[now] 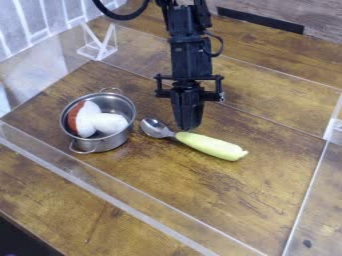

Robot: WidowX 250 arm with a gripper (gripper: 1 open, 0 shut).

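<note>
My black gripper [189, 118] is shut, hovering just above and behind a metal spoon with a pale yellow-green, long handle, with nothing visible between its fingers. The spoon's bowl lies left of the long handle, at its left end. A steel pot [114, 103] at the left holds a red-and-white, mushroom-like item.
The wooden table [160, 200] is clear in front and to the right. A white slatted rail [27, 25] stands at the back left, and pale strips run along the right side.
</note>
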